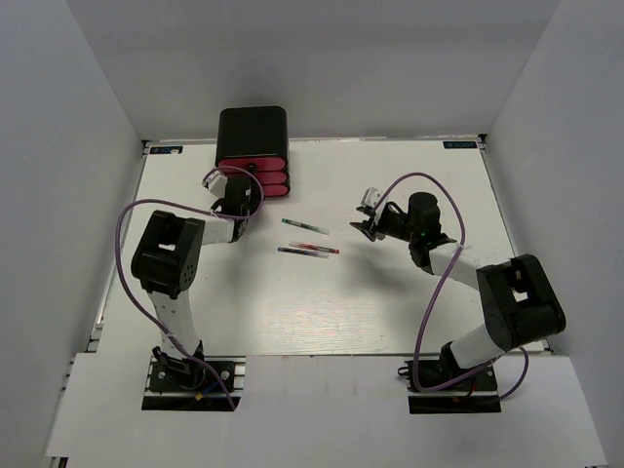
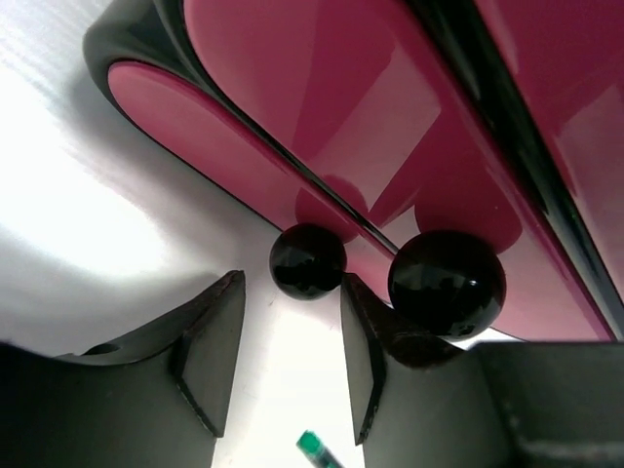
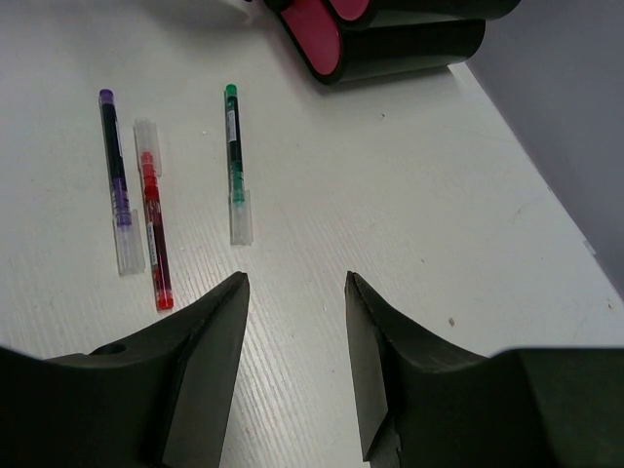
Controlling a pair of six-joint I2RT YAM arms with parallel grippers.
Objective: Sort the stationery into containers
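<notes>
A black drawer box with pink fronts (image 1: 252, 136) stands at the back left. In the left wrist view my left gripper is open at the lower round black knob (image 2: 306, 255), a second knob (image 2: 446, 283) just right of it. My right gripper is open and empty over the table. Three pens lie in the middle: a green pen (image 3: 234, 146), a red pen (image 3: 158, 244) and a purple pen (image 3: 115, 166).
The white table (image 1: 341, 312) is clear in front of the pens and at the back right. Grey walls (image 1: 78, 195) border it at the sides and back.
</notes>
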